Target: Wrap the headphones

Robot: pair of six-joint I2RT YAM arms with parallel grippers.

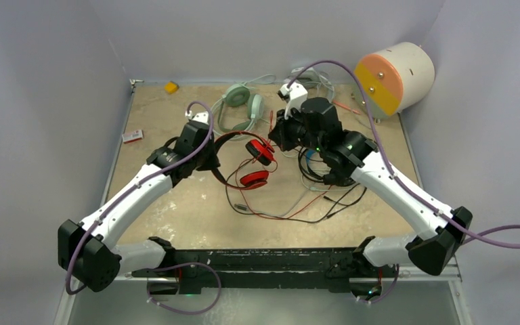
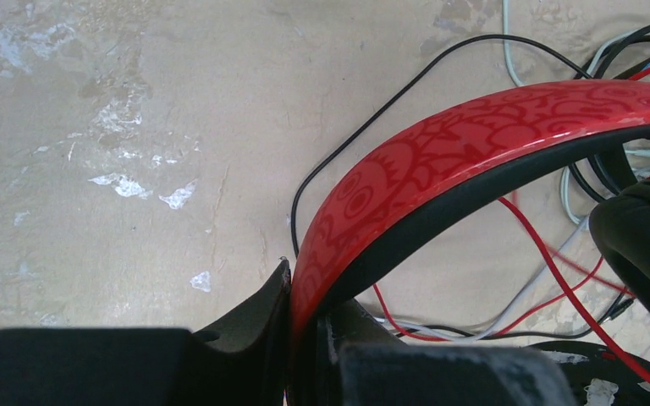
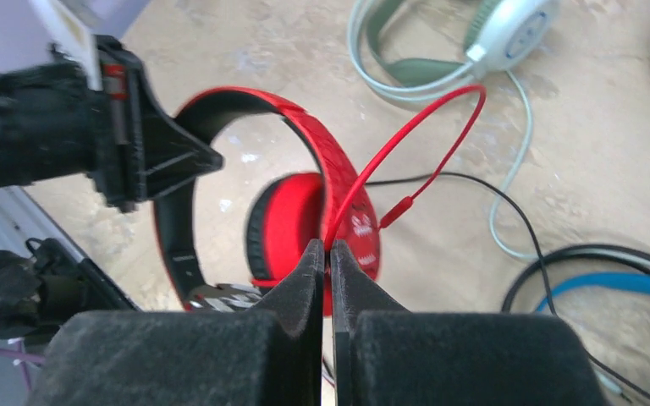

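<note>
Red headphones with a black-lined band [image 2: 440,161] are raised above the table, and my left gripper [image 1: 214,162] is shut on their band. In the top view both red ear cups [image 1: 254,179] face right, away from that gripper. A red cable [image 3: 393,144] arches up and ends between the fingertips of my right gripper, which is shut on it. That gripper is above and to the right of the ear cups. In the left wrist view, more of the red cable [image 2: 550,262] runs below the band; part of it lies on the table.
Mint headphones [image 1: 235,95] and white headphones [image 1: 305,74] rest along the back. Coiled black cables [image 1: 309,169] lie under the right arm. A striped drum [image 1: 394,74] stands at the back right. The front left of the table is bare.
</note>
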